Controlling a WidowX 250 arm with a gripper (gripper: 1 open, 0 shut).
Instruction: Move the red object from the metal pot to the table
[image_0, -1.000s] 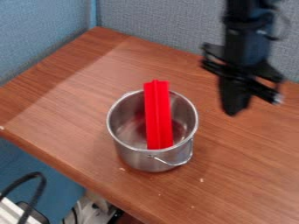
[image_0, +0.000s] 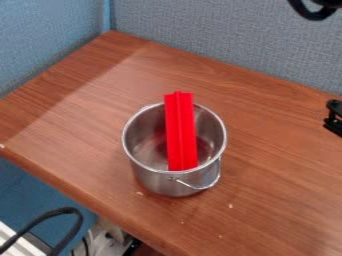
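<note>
A long red block (image_0: 181, 130) is in the metal pot (image_0: 156, 180), its far end showing above the back rim and its near end close to the front rim. How its underside rests inside is hidden. The pot stands upright on the wooden table near the front left edge. At the right border only a small black part of my gripper or arm (image_0: 334, 118) shows, well away from the pot and the block. My fingers are outside the picture, so whether they are open or shut does not show.
Bare wooden table (image_0: 274, 150) stretches to the right of the pot, and more lies clear behind it (image_0: 114, 85). A wire handle (image_0: 201, 184) hangs at the pot's front. Grey-blue partitions (image_0: 221, 35) close off the back. A black cable (image_0: 315, 10) crosses the top right corner.
The black arm and gripper have moved right, from beyond the pot's right side to almost wholly out of the picture. Pot and red block have stayed where they were.
</note>
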